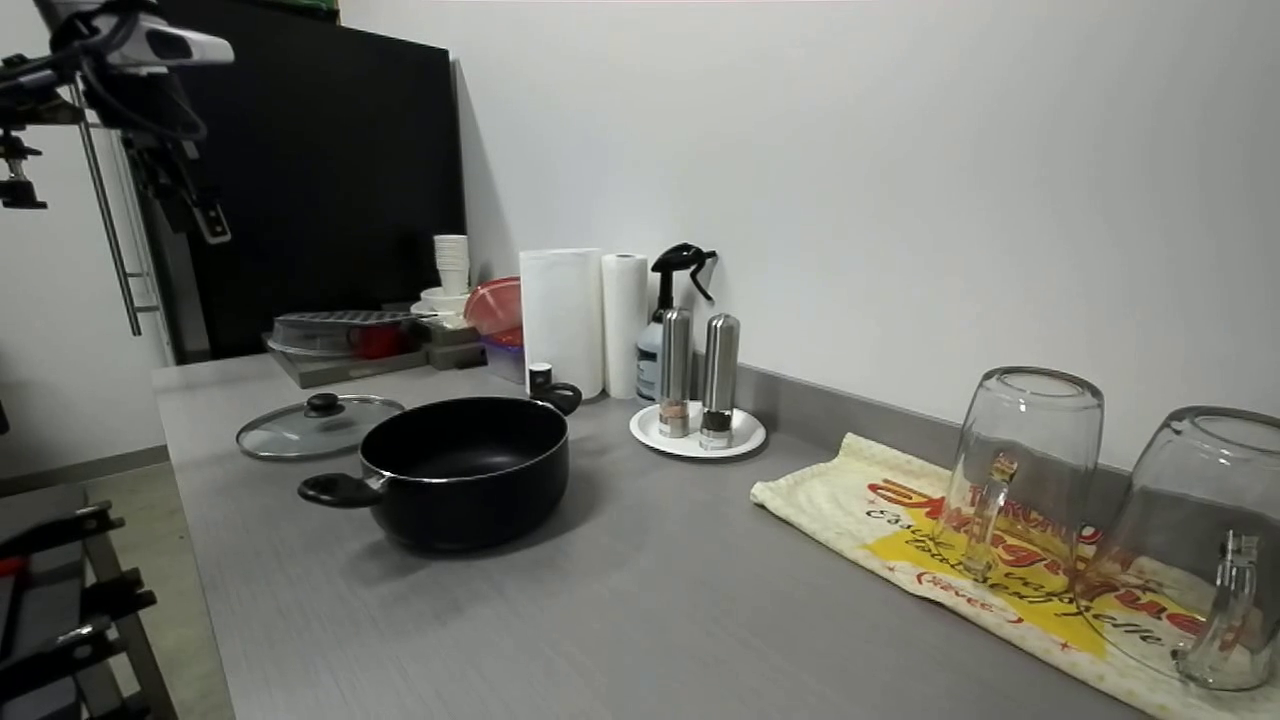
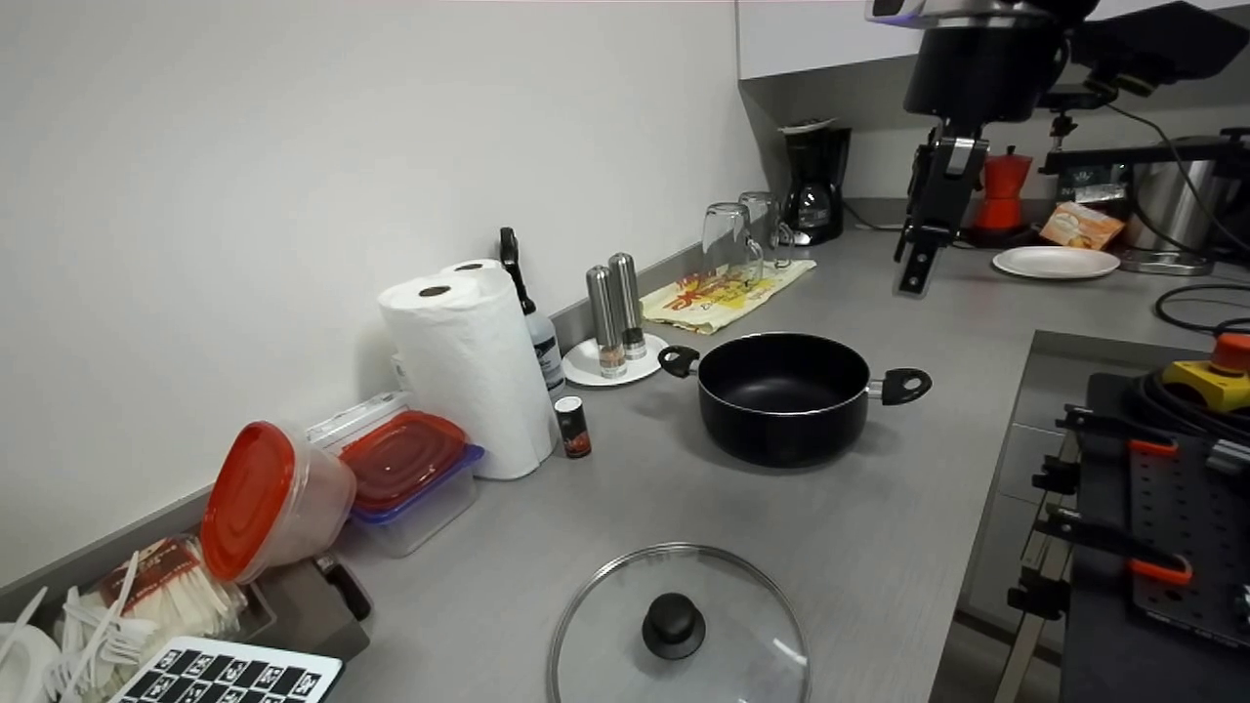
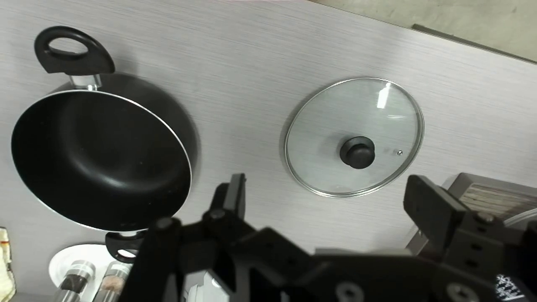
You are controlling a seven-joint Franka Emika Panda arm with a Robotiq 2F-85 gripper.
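My gripper is open and empty, its two fingers wide apart in the wrist view. It hangs high above the counter, at the upper left in exterior view 1, well clear of everything below. A glass lid (image 3: 322, 131) with a black knob (image 3: 360, 153) lies flat on the counter, knob up, beyond the fingertips in the wrist view. To its left stands an uncovered black pot (image 3: 103, 156) with two side handles; its inside looks empty. Exterior view 2 has the pot (image 2: 782, 424) in mid-counter and the lid (image 2: 727, 609) at the front.
Two mills (image 1: 717, 382) stand on a white plate (image 1: 753, 442) near the wall, beside paper towels (image 1: 561, 322) and a spray bottle (image 1: 649, 360). Upturned glass mugs (image 1: 1020, 468) rest on a printed cloth (image 1: 828, 494). Bare counter lies around the pot and lid.
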